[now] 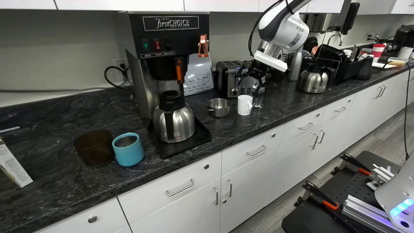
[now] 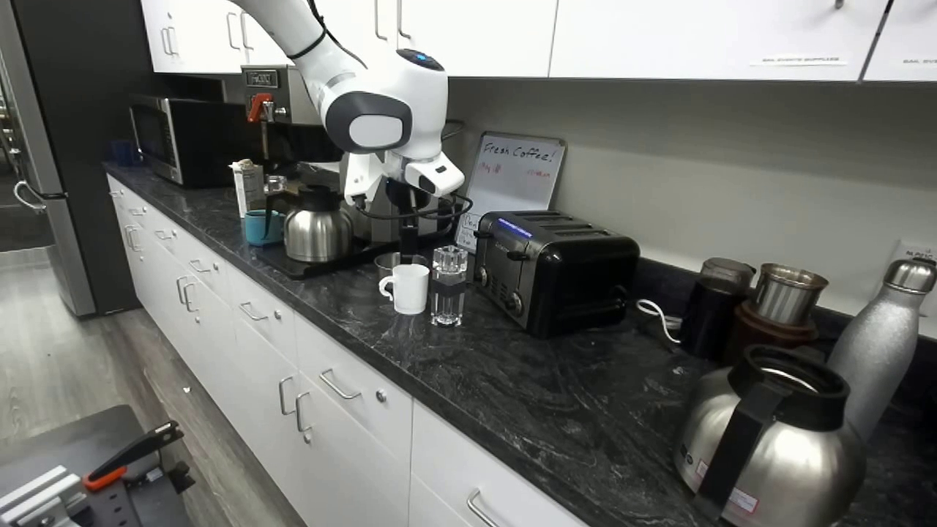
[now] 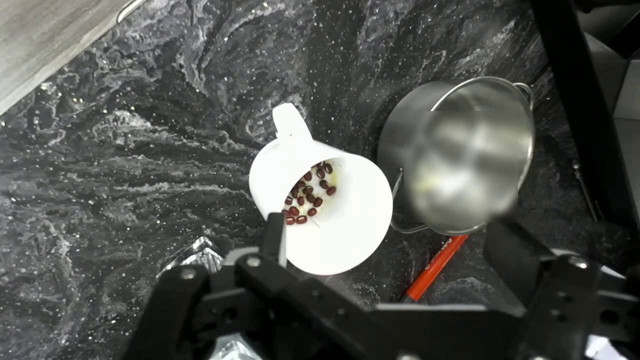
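Observation:
A white mug (image 3: 354, 210) stands upright in the wrist view, with several dark red beans (image 3: 309, 195) on its bottom. Right beside it is a small steel pot (image 3: 468, 144) with wire handles, and no beans show inside. My gripper is open above these, its fingers spread wide. One finger (image 3: 274, 237) overlaps the mug's near rim in this view; contact cannot be told. In the first exterior view the gripper hangs over the mug (image 1: 244, 105) and a clear glass grinder (image 1: 258, 97), with the pot (image 1: 219, 107) to their left.
A red pen (image 3: 436, 269) lies by the pot. The toaster (image 2: 553, 272) stands close behind the mug and grinder. To the left are the coffee maker (image 1: 167, 35), its carafe (image 1: 174, 120) and a blue mug (image 1: 128, 150). Counter right of the grinder holds another steel carafe, a metal bottle and a dish rack.

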